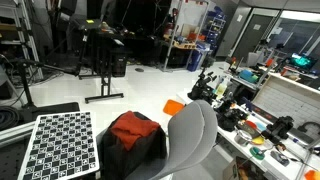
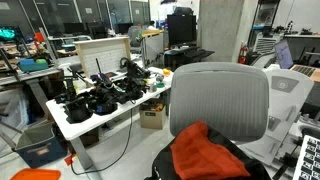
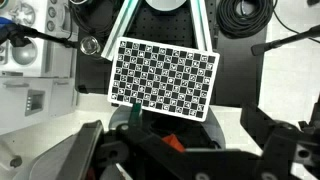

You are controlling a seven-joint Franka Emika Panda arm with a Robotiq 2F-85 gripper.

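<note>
A checkered board with small black-and-white markers [image 3: 163,77] lies below my gripper in the wrist view. The gripper stands open, its dark fingers spread wide at the bottom of that view, and I see nothing held between them. In exterior view 1 the board [image 1: 58,147] is at the lower left; only a corner of the board [image 2: 309,158] shows at the right edge of exterior view 2. A red cloth [image 2: 203,155] rests over a black item on a grey chair [image 2: 215,100]. The gripper cannot be made out in either exterior view.
Beside the board, the chair [image 1: 190,135] stands close. A white table [image 2: 95,120] carries black devices [image 2: 90,103], with a cardboard box [image 2: 151,115] beneath. An orange bin [image 2: 36,174] is on the floor. Coiled black cables [image 3: 245,15] lie near the board. Open floor [image 1: 145,90] extends behind the chair.
</note>
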